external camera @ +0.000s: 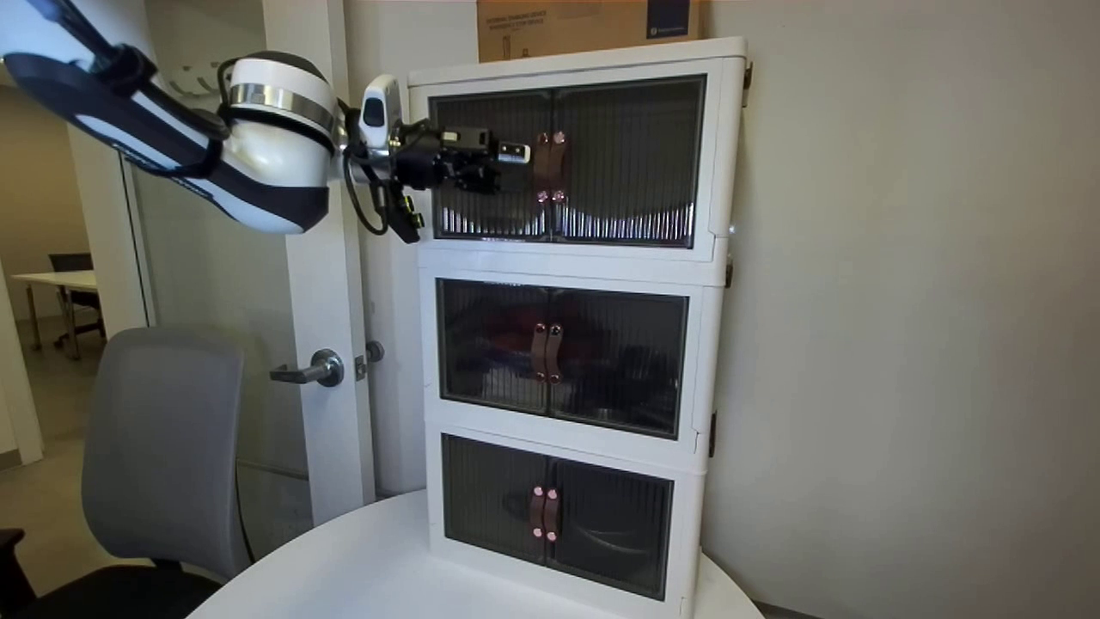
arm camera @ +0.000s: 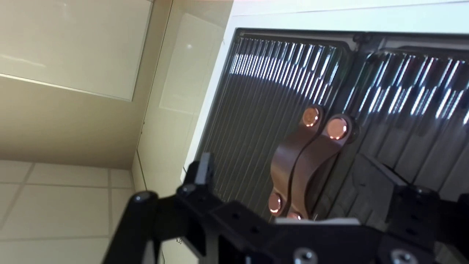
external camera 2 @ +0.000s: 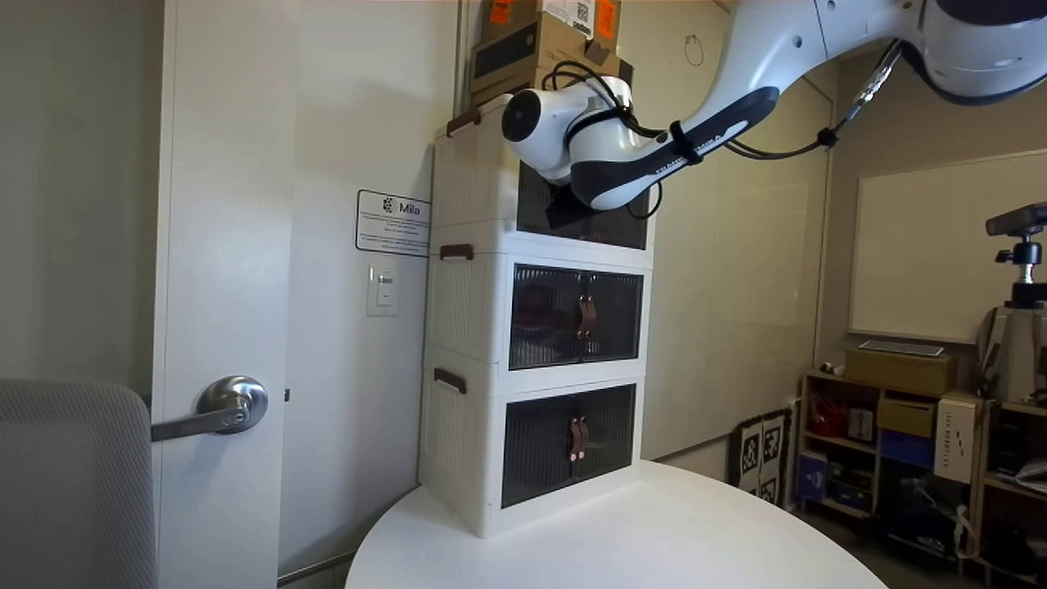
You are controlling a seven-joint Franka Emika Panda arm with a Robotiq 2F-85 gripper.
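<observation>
A white cabinet (external camera: 711, 351) with three stacked tiers stands on the table, its dark ribbed double doors all closed. At the top tier, my gripper (external camera: 505, 167) hovers before the left door (external camera: 485, 213), short of the brown leather handles (external camera: 558, 165). The wrist view shows my gripper open, its two fingers (arm camera: 379, 187) spread wide. Those paired handles (arm camera: 303, 162), fixed with copper studs, appear in the gap between the fingers, farther off at the doors. Nothing is held. In exterior view 2 the arm hides the gripper and the top handles.
Cardboard boxes (external camera 2: 535, 59) rest on top of the cabinet. The white round table (external camera 2: 589, 535) is bare in front of it. A grey chair (external camera: 160, 444) and a door with a lever handle (external camera: 309, 370) are on the left.
</observation>
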